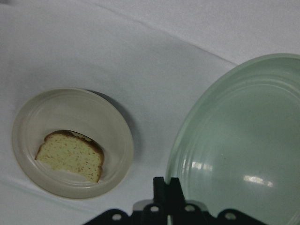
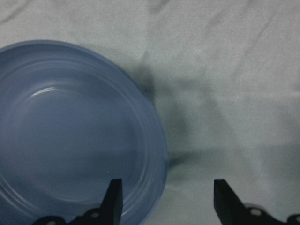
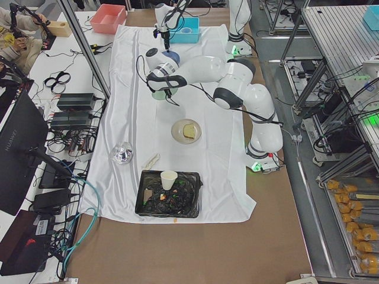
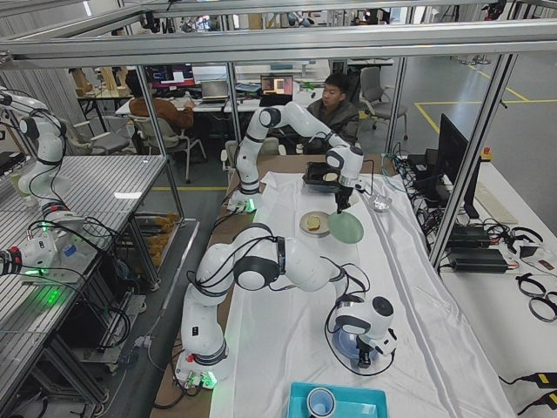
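My left gripper is shut on the rim of a green plate [image 1: 243, 140], held beside a beige plate [image 1: 70, 112] with a bread slice [image 1: 70, 154] on it. In the camera left view the left arm largely hides the green plate. My right gripper stands open above a blue plate [image 2: 79, 131], its fingers either side of the rim.
A blue bin [image 4: 357, 401] with a cup sits beyond the blue plate. A black tray [image 3: 157, 204] with a white cup, a crumpled foil piece [image 3: 122, 152] and a pale strip lie at the other end of the table from the blue bin. White cloth is between.
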